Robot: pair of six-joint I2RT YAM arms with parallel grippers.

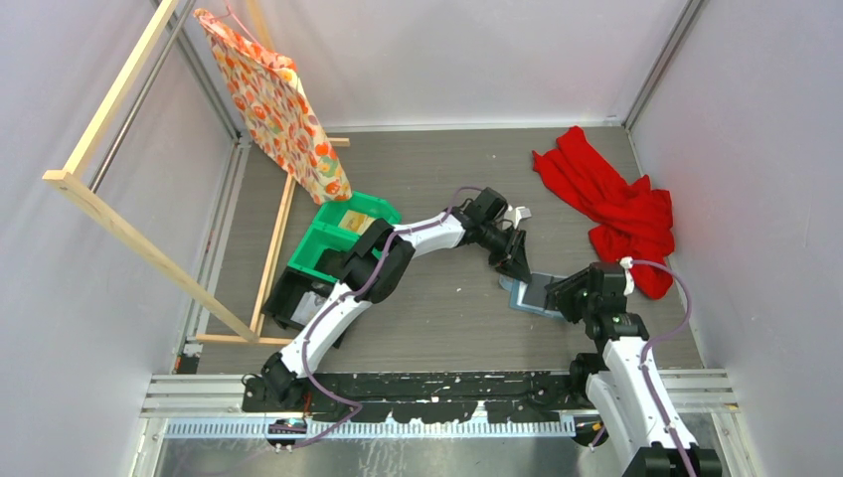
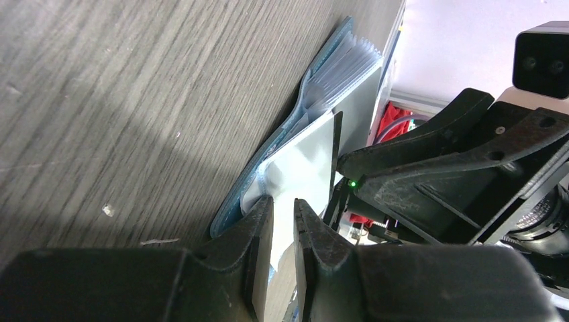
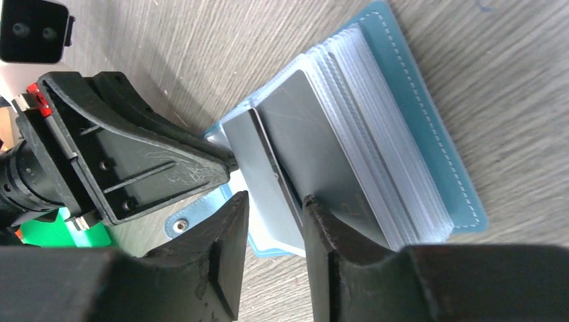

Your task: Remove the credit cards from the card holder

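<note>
The card holder [image 1: 522, 296] lies unfolded on the table, its blue cover [image 3: 419, 100] under a fan of clear sleeves [image 3: 376, 127]. In the right wrist view a dark card [image 3: 268, 184] shows in the nearest sleeve, its edge raised. My right gripper stands part open over it, the card's edge in line with the gap between its fingers. At the holder's other end, my left gripper is part open too, its fingertips at a white sleeve or card face [image 2: 295, 178]. Contact at the fingertips is hard to judge.
A red cloth [image 1: 616, 214] lies behind the right arm. Green bins [image 1: 323, 243] and a black bin [image 1: 288, 298] stand at the left beside a wooden frame [image 1: 129, 229] with a hanging patterned cloth [image 1: 278, 104]. The table's middle is clear.
</note>
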